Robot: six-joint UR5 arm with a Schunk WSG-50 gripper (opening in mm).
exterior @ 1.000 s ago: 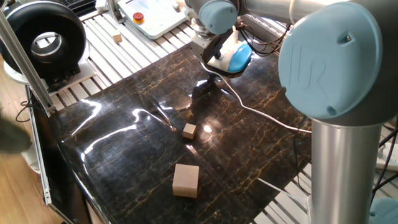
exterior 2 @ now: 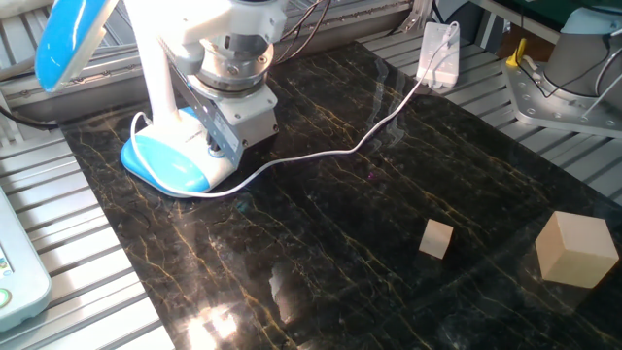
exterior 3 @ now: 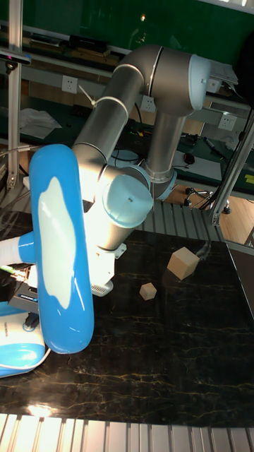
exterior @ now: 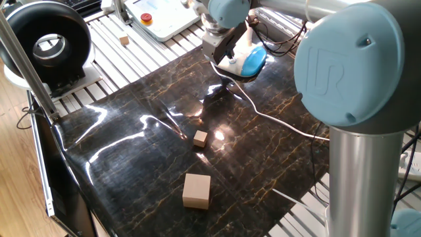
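Note:
A blue-and-white desk lamp stands at the back of the dark marble-patterned board, its base (exterior 2: pixel 167 167) on the board and its long oval head (exterior 3: pixel 66 248) raised. My gripper (exterior 2: pixel 216 152) points down over the lamp's base, close to the switch area beside the white stem. Whether it touches the base cannot be told. In exterior view 1 the gripper (exterior: pixel 230 60) shows beside the lamp, its fingertips small and dark. The lamp head covers part of the gripper in exterior view 3. How its fingers stand is unclear.
A small wooden cube (exterior: pixel 200 138) and a larger wooden block (exterior: pixel 197 191) rest on the board, apart from the lamp. The white power cord (exterior 2: pixel 321 154) crosses the board to a power strip (exterior 2: pixel 439 56). The board's left part in exterior view 1 is clear.
The arm and gripper look almost still beside the lamp. A blurred dark shape at the left edge of exterior view 1 has gone. Lamp and blocks have kept their places.

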